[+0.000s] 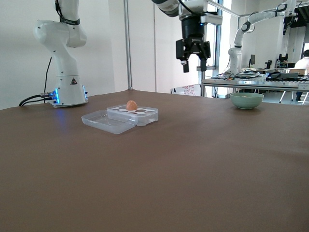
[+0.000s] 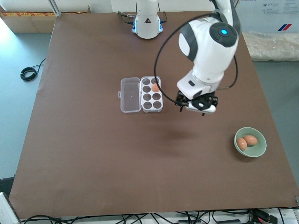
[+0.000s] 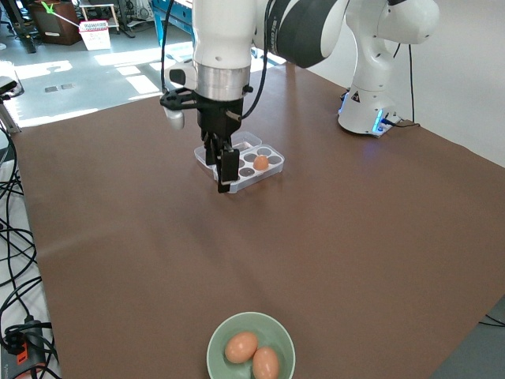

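My black gripper hangs above the table between the egg carton and the bowl, higher than both; whether it is open or shut is unclear. A clear plastic carton with open lid holds one brown egg in a cell. A pale green bowl, at the right in the left view, holds two brown eggs.
The brown table is mostly clear. My white arm base with cables stands at the back edge. Cables and equipment lie beyond the front edge.
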